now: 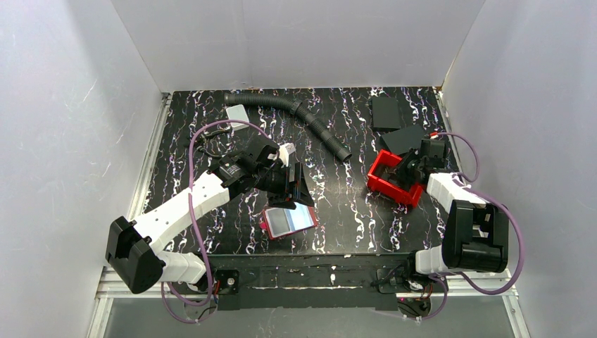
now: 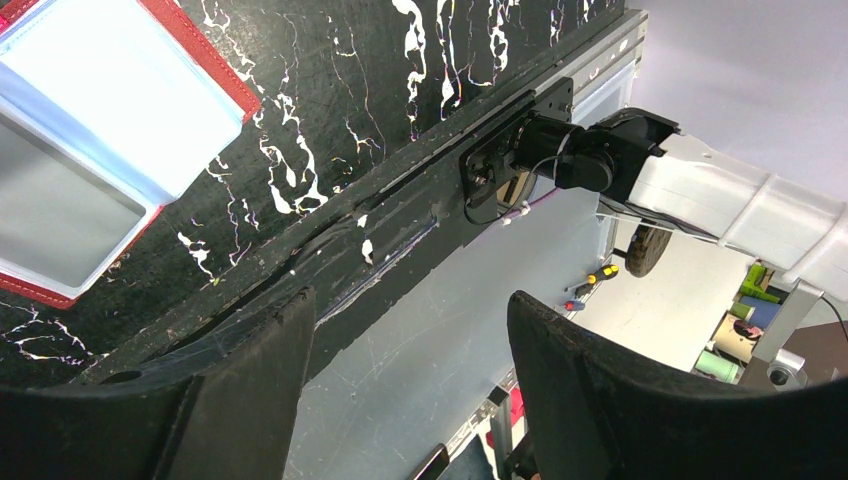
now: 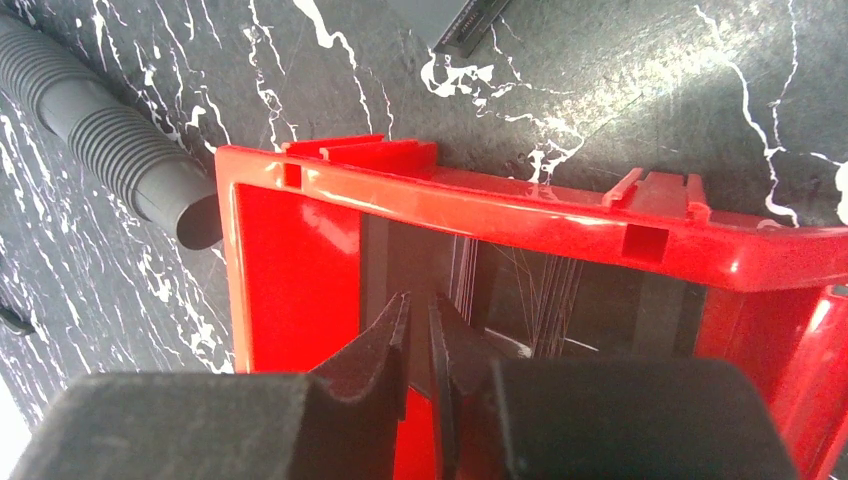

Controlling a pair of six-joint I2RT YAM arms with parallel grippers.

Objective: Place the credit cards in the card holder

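The red-edged card holder (image 1: 289, 221) lies spread on the table below my left gripper (image 1: 298, 189), its clear pockets (image 2: 120, 100) filling the left of the left wrist view. That gripper stands wide open, with nothing between its fingers. At the right, a red box (image 1: 374, 181) holds dark flat pieces (image 3: 410, 255) and bundles of thin edge lines; whether these are the cards I cannot tell. My right gripper reaches into the box. A narrow gap parts its fingertips, and the dark box interior and red plastic show through it.
Behind the box lie two dark flat pieces, one flat (image 1: 385, 114) and one slanted (image 1: 403, 139). A ribbed black hose (image 1: 317, 127) curves across the back, near a pale flat object (image 1: 238, 116). Bare table separates holder and box.
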